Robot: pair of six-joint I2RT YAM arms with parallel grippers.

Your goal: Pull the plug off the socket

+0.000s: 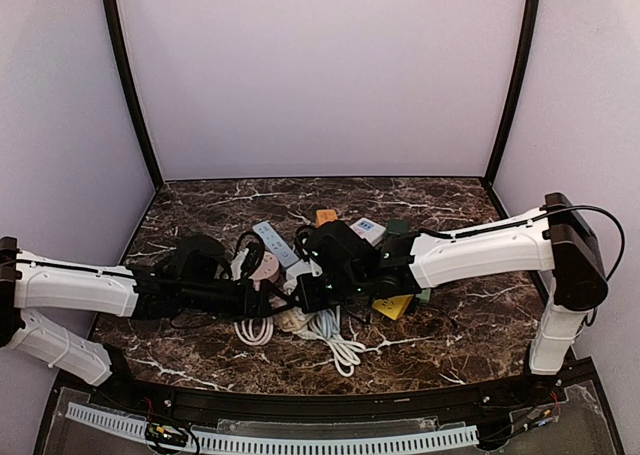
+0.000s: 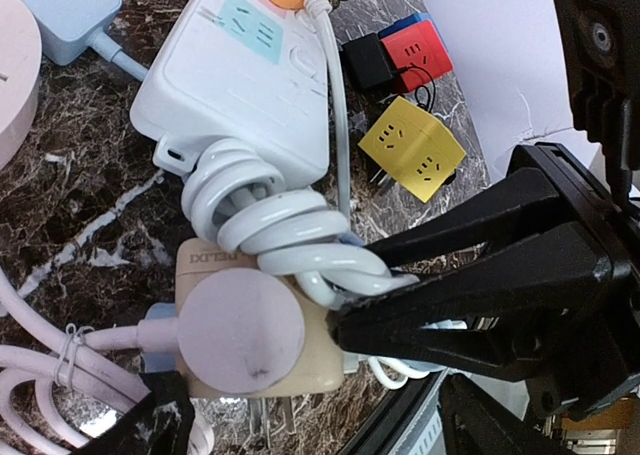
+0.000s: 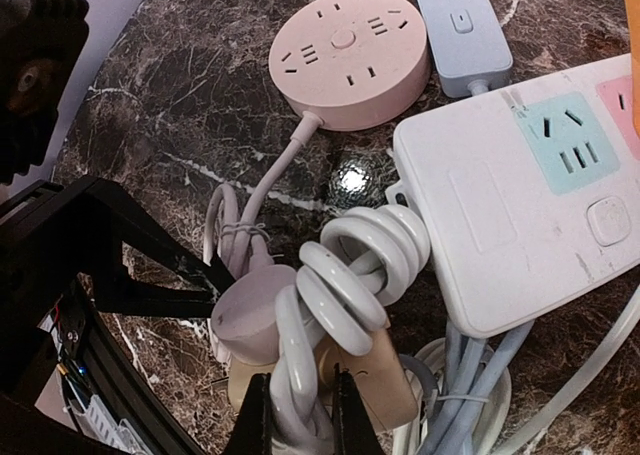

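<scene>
A round pink plug sits against the face of a beige socket block, whose metal prongs point down. In the left wrist view my left gripper has its fingers wide apart below the plug and block. The right wrist view shows a left finger right beside the plug. My right gripper is shut on the coiled white cord at the beige block's side. The coiled white cord passes between the right fingers and hides part of the hold.
A white power strip lies behind the block. Further off are a pink round outlet, a blue strip, a yellow cube and a red block. The pink cord loops left. Bare marble shows in front.
</scene>
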